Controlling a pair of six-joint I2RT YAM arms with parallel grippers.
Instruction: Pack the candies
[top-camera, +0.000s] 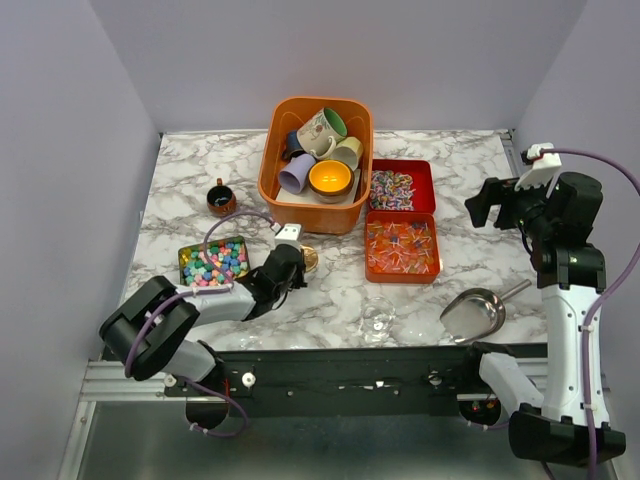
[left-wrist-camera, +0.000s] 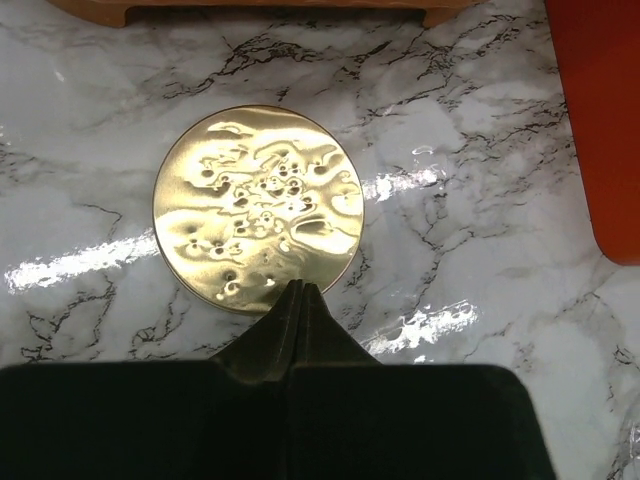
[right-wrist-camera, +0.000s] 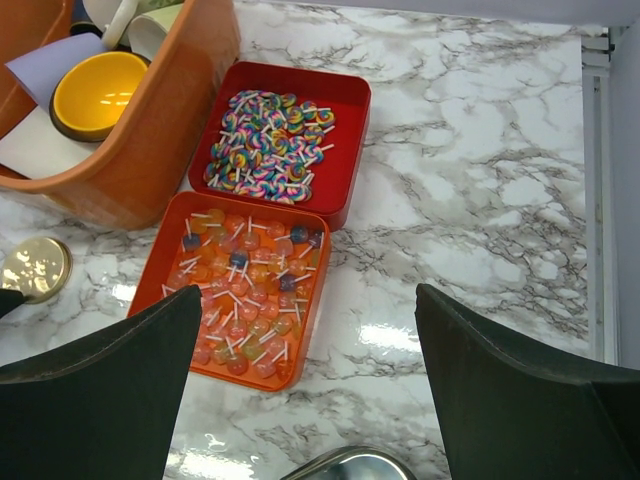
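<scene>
A gold round lid (left-wrist-camera: 258, 205) lies flat on the marble table, just in front of the orange bin. My left gripper is shut with nothing between its fingers, its tips overlapping the lid's near edge in the left wrist view. Whether they touch it, I cannot tell. Lollipops fill a red tray (right-wrist-camera: 345, 150) and an orange tray (right-wrist-camera: 312, 325). Colourful round candies sit in a tray (top-camera: 184, 262) at the left. A clear jar (top-camera: 377, 318) stands near the front edge. My right gripper is open and empty, high at the table's right side.
A large orange bin (top-camera: 268, 165) holding mugs and bowls stands at the back. A dark mug (top-camera: 221, 198) is on its left. The metal scoop (top-camera: 474, 314) lies at front right, and the back right table is bare.
</scene>
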